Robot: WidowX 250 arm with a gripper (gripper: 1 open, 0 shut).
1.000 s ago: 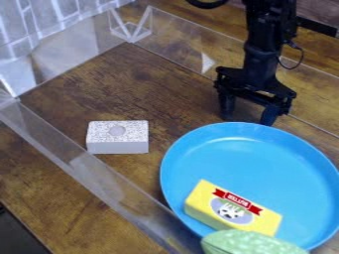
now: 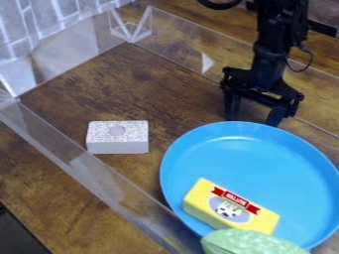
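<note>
My black gripper (image 2: 261,98) points down at the wooden tabletop just behind a large blue plate (image 2: 249,167) at the right; its dark fingers are low, and whether they are open or hold anything is unclear. A yellow box (image 2: 229,206) with a red label lies on the front of the plate. A white speckled block (image 2: 117,137) rests on the wood to the left.
A pale green object (image 2: 252,245) sits at the bottom edge, by the plate. Transparent walls border the table at left and back, with white tile at the top left. The middle and back-left wood is clear.
My arm and gripper have shifted very slightly to the right over the last second. The plate, box and block have not moved.
</note>
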